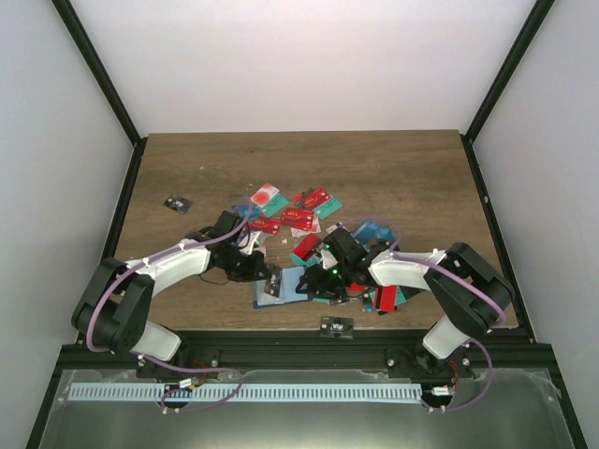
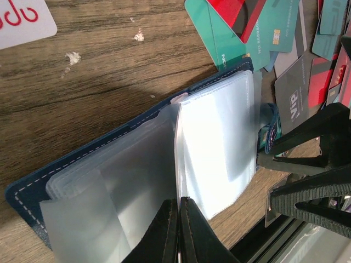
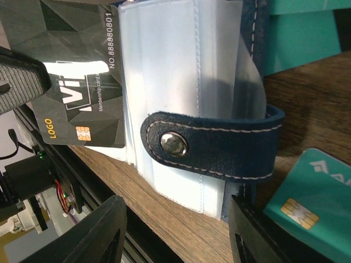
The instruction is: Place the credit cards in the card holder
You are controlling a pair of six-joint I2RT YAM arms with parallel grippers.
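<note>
The dark blue card holder (image 1: pixel 294 286) lies unfolded near the table's front, its clear sleeves (image 2: pixel 219 139) facing up. My left gripper is shut on a black VIP card, seen almost edge-on in the left wrist view. That card stands up over the middle of the holder; whether its lower edge is inside a sleeve cannot be made out. At the holder's right end, my right gripper is open, with its fingers (image 3: pixel 107 227) apart near the sleeves' edge. A snap strap (image 3: pixel 214 145) crosses that end, and nothing is gripped there.
Red cards (image 1: pixel 298 218) and green cards lie scattered behind the holder. More cards (image 1: pixel 386 298) lie under and beside the right arm. One black card (image 1: pixel 336 326) rests at the front edge, another black card (image 1: pixel 178 203) far left. The back of the table is clear.
</note>
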